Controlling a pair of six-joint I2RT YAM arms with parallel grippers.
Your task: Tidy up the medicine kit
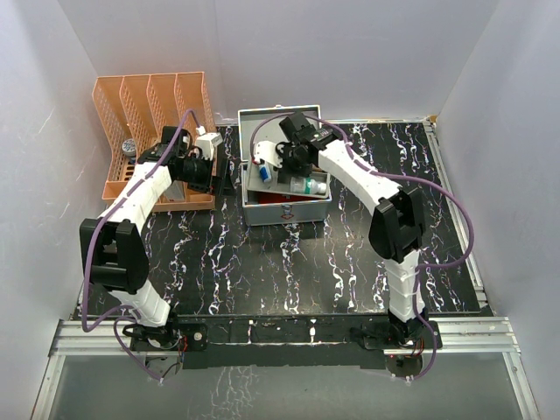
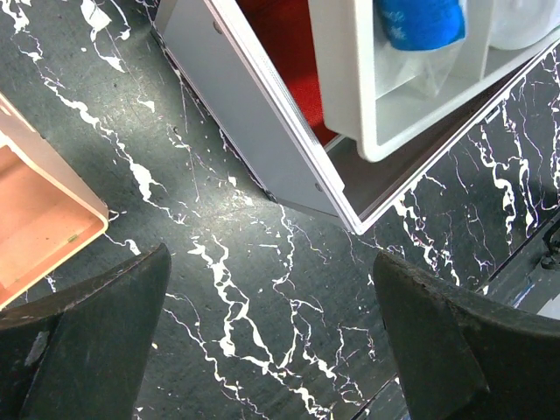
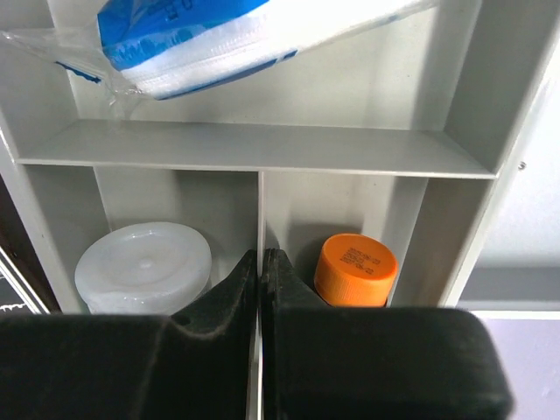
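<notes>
The grey medicine box (image 1: 284, 213) stands open at centre back, a compartment tray (image 2: 343, 79) held tilted over its top above red contents (image 2: 280, 44). The tray holds a blue-and-white packet (image 3: 201, 35), a white-lidded container (image 3: 143, 268) and an orange-capped container (image 3: 354, 269). My right gripper is shut on the thin divider between the lower compartments, as far as the right wrist view shows. My left gripper is open with nothing between its fingers, between the box and the orange organizer.
The orange organizer (image 1: 122, 96) stands at the back left, with items in some slots, partly under the left arm. The marble board (image 1: 394, 280) is clear in front of the box and to its right. White walls enclose the area.
</notes>
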